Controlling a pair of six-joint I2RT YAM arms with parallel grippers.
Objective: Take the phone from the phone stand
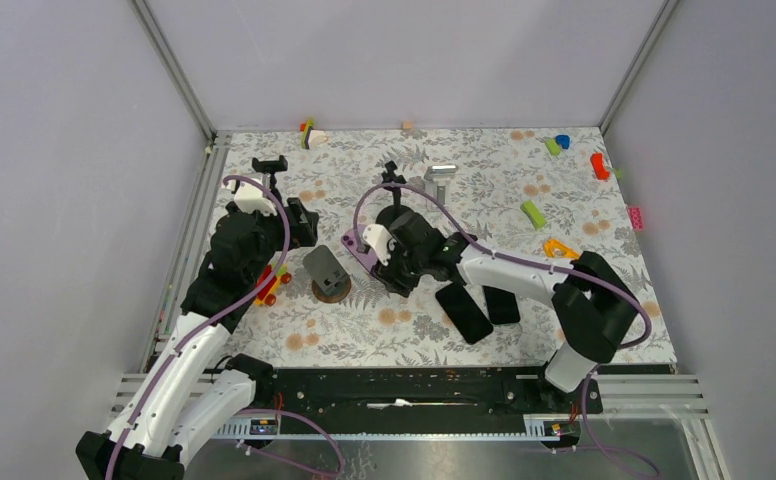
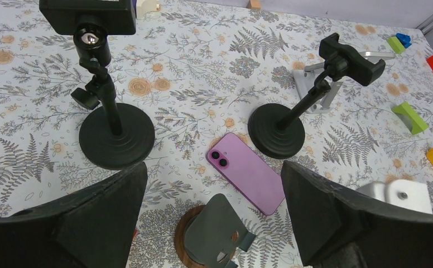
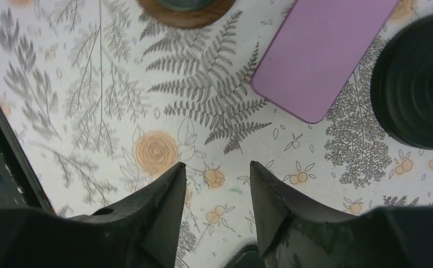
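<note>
The purple phone lies flat on the patterned table, its camera side up, between two phone stands: a black one and a grey one on a round wooden base. No phone rests on either stand. My right gripper is over the table, fingers apart and empty. The purple phone's end is off to the upper right in the right wrist view, clear of the fingers. At the left, my left gripper stays open, holding nothing.
Another black stand stands at the left, and a silver stand at the back. Two black phones lie at the front right. Small toys are scattered along the right side. The front left table is mostly clear.
</note>
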